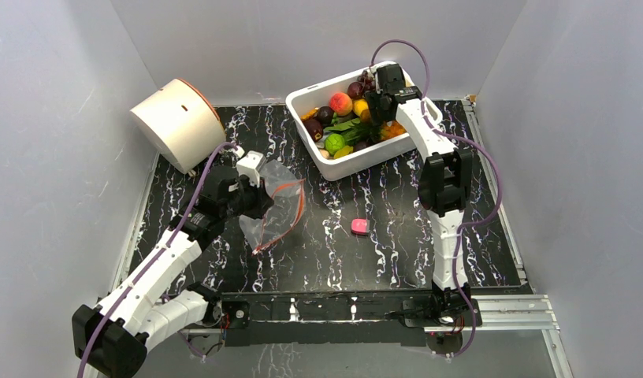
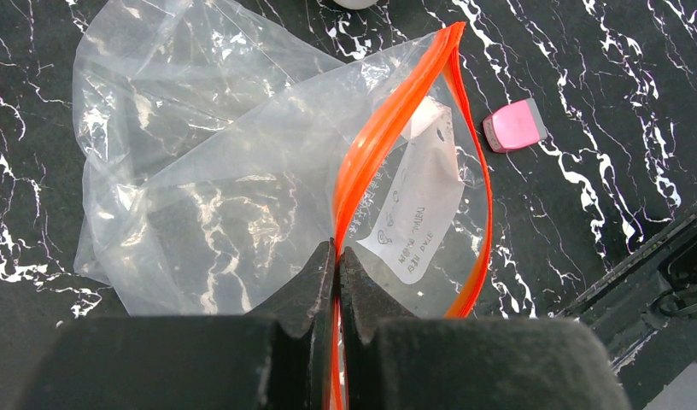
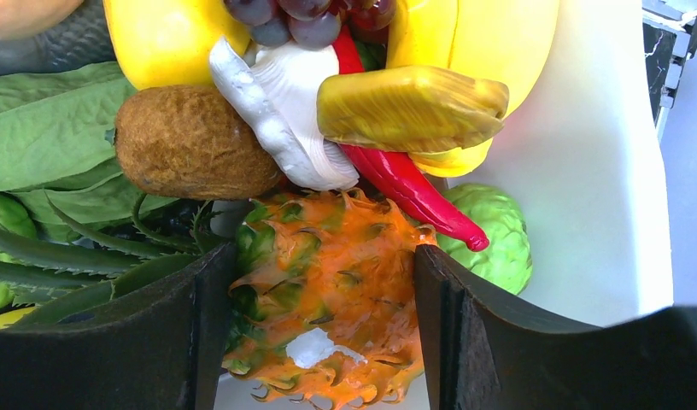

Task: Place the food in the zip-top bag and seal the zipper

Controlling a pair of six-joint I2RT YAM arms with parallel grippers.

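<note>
The clear zip top bag point(image 2: 234, 205) is held by my left gripper with its orange zipper edge point(image 2: 375, 145) parted into a gaping mouth. My left gripper is shut on one side of that orange edge. In the right wrist view, an orange spiky fruit point(image 3: 336, 290) with green patches sits in the bin, between the fingers of my right gripper. Those fingers stand apart, one at each side of the fruit, close against it; whether they grip it cannot be told. From above, the right gripper hides part of the bin's contents.
A white bin point(image 1: 352, 165) at the back holds many foods, among them a brown kiwi point(image 3: 196, 141), a red chili point(image 3: 413, 192) and a peach point(image 1: 340, 103). A pink block point(image 1: 360, 227) lies mid-table. A cream cylinder point(image 1: 176, 126) stands back left. Front right is clear.
</note>
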